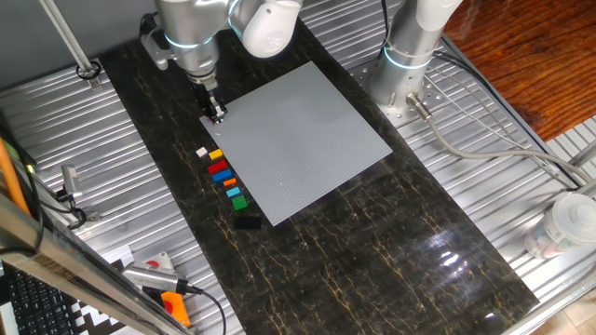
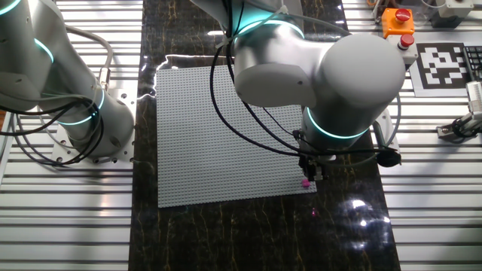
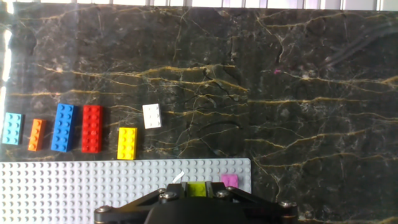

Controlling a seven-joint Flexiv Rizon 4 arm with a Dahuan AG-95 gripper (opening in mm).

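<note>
In the wrist view my gripper is over the edge of the grey baseplate [image 3: 93, 180], close to its corner. A yellow-green brick [image 3: 197, 189] shows between its fingers, which are shut on it; whether the brick touches the plate's studs cannot be seen. Just to the right, a small pink brick [image 3: 229, 180] sits at the plate's corner. From outside, the gripper [image 1: 217, 117] appears low over that same corner, its fingertips small and dark.
Beside the plate lie loose bricks: white [image 3: 152, 116], yellow [image 3: 127, 144], red [image 3: 91, 129], blue [image 3: 62, 127], orange [image 3: 35, 135] and light blue [image 3: 12, 128]. A green brick [image 1: 239, 202] is farther along the row. Most of the baseplate is bare.
</note>
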